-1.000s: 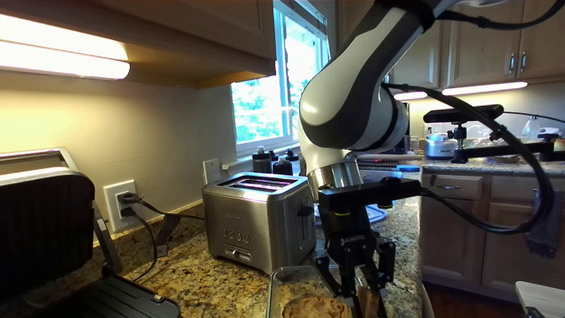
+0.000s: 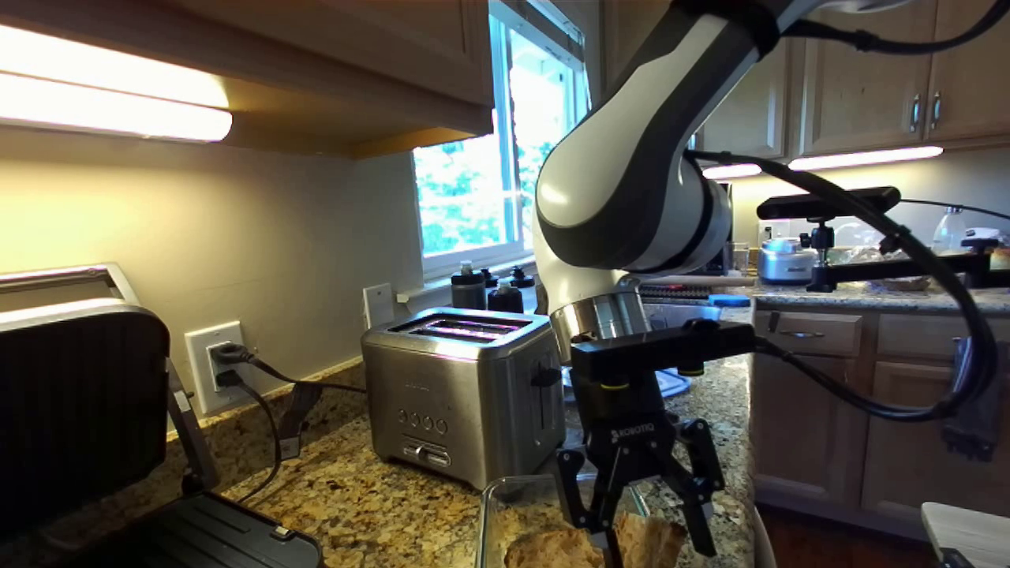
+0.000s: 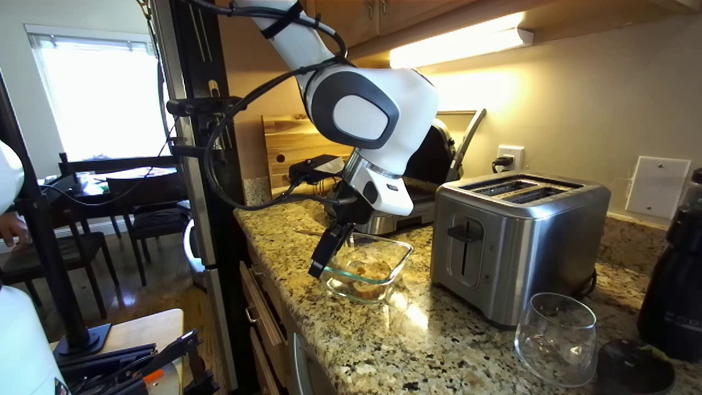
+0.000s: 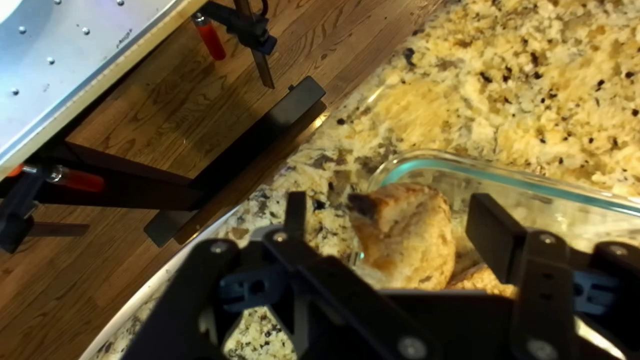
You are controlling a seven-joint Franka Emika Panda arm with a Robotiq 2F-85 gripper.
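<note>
My gripper (image 2: 655, 541) stands open above the glass container (image 2: 484, 525), its fingers spread wide. In the wrist view a browned piece of bread (image 4: 414, 240) with a dark end lies between the fingers, with gaps showing on both sides. That bread (image 2: 653, 541) looks tilted up near the container's wall in exterior view 1. Another slice of bread (image 2: 554, 549) lies flatter inside the container. From exterior view 2, the gripper's finger (image 3: 327, 253) reaches down at the container's counter-edge side.
A steel toaster (image 2: 454, 393) stands beside the container, its slots upward. An open grill (image 2: 85, 407) sits to the left in exterior view 1. A clear drinking glass (image 3: 556, 339) stands near the toaster. The counter edge (image 4: 354, 102) runs close to the gripper.
The fingers were close together around the upright bread and have now spread apart. The bread appears between them, leaning more. The arm has barely moved.
</note>
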